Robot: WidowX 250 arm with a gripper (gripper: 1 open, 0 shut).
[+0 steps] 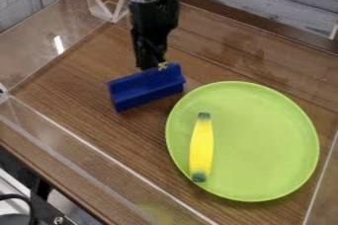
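Observation:
A black gripper [152, 59] is raised just over the back right end of a long blue block [138, 91] on the wooden table, its fingers close together. Whether anything is between them is hard to see. A green plate [264, 140] sits at the right, with a yellow banana-like object [203, 142] with green ends lying on its left part.
Clear acrylic panels edge the table [79, 106] at left and front. A pale wooden wall [264, 2] runs along the back. Free table space lies left of the block and behind the plate.

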